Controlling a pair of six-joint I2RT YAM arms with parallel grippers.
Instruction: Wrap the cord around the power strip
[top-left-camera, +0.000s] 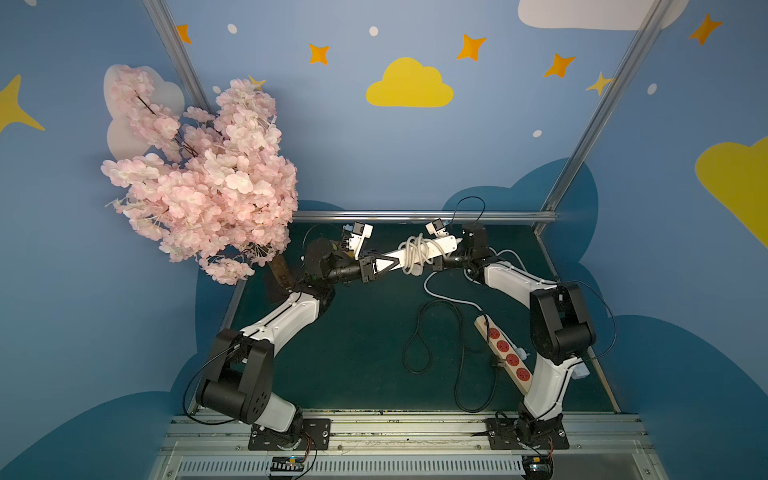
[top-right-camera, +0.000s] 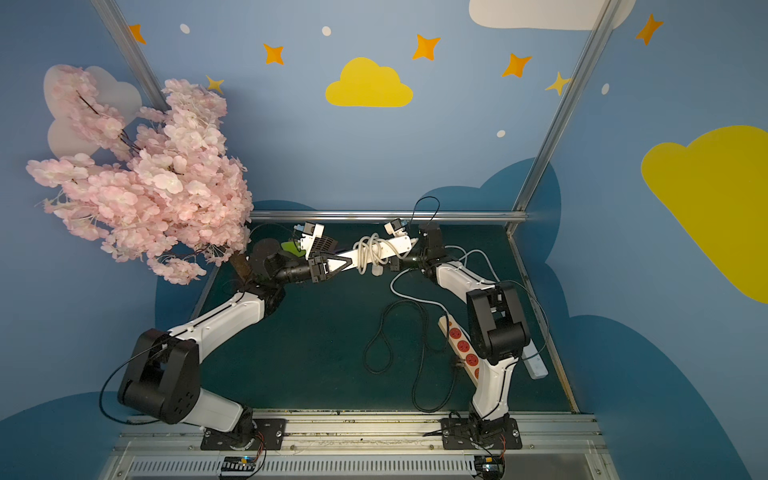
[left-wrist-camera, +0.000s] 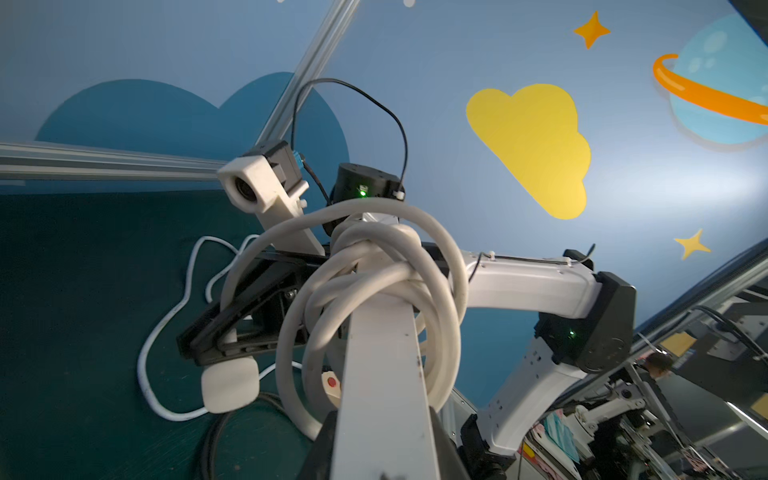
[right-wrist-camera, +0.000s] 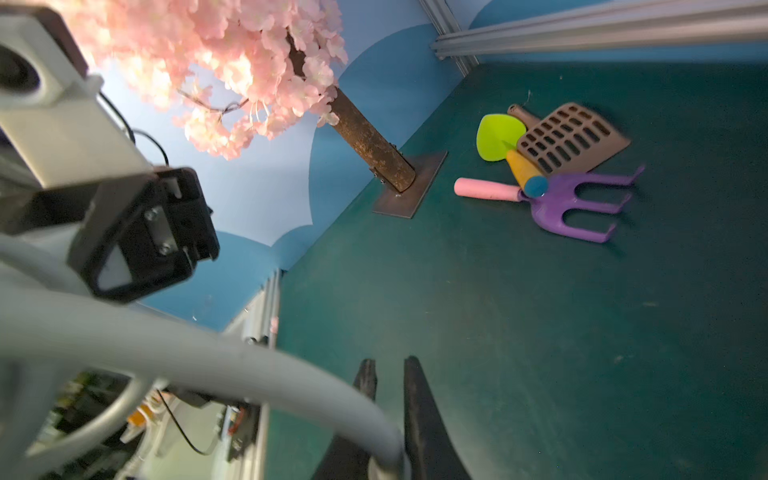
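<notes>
The white power strip (left-wrist-camera: 382, 400) is raised above the mat, its left end held by my left gripper (top-left-camera: 377, 268), which is shut on it. Several loops of pale cord (left-wrist-camera: 436, 320) circle the strip's middle, some of them slack. At the strip's far end is my right gripper, shut on a length of the cord (right-wrist-camera: 264, 360) that arcs over from the coil. In the left wrist view, a white block (left-wrist-camera: 230, 384) shows just below the right gripper's fingers (left-wrist-camera: 232, 320).
Another strip with red sockets (top-left-camera: 504, 349) lies at the lower right. Dark cable (top-left-camera: 416, 344) loops across the mat's middle. Garden toys (right-wrist-camera: 552, 168) and a pink blossom tree (top-left-camera: 216, 184) stand at the back left. Left-front mat is clear.
</notes>
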